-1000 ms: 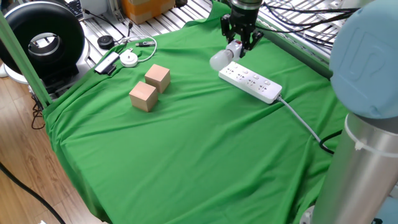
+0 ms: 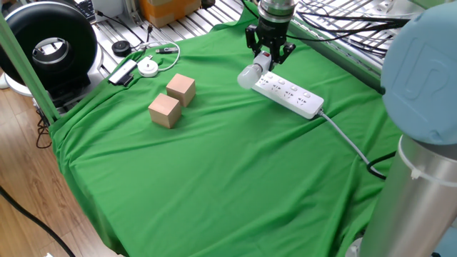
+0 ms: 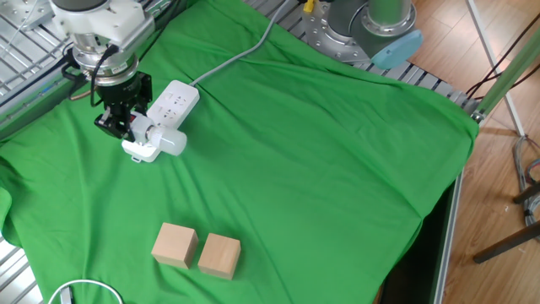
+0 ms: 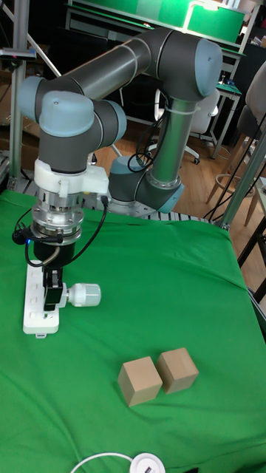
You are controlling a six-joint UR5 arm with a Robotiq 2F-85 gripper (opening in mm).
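Note:
A white bulb with a white base lies sideways at my gripper, and the fingers are shut on its base. The bulb's rounded end points toward the wooden blocks' side in exterior view 1 and to the right in exterior view 3. Directly beneath or beside the gripper is a white power strip on the green cloth, its nearer half partly covered by the gripper and bulb in exterior view 2. Whether the bulb's base touches the strip cannot be told.
Two wooden cubes, one nearer and one behind it, stand close together on the green cloth. A grey cord runs from the strip toward the arm's base. A white cable with a round puck lies at the cloth's edge. The cloth's middle is clear.
Over the last second my gripper and the bulb have come down and slightly left in exterior view 1. The power strip and cubes have stayed put.

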